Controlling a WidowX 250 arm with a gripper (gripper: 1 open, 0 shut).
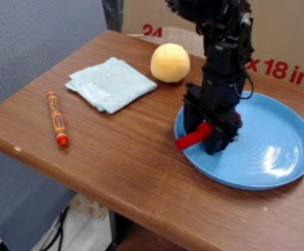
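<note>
My black gripper (210, 124) hangs from the top centre, low over the left part of a blue plate (269, 149). A red object (191, 139) lies at its fingertips, partly hidden by them, reaching to the plate's left rim. I cannot tell whether the fingers are shut on it.
A folded pale cloth (110, 84) lies on the wooden table (116, 176) at the back left, with a yellow egg-shaped object (171, 63) to its right. An orange stick-like item (58, 118) lies near the left edge. Cardboard stands at the back. The front middle is clear.
</note>
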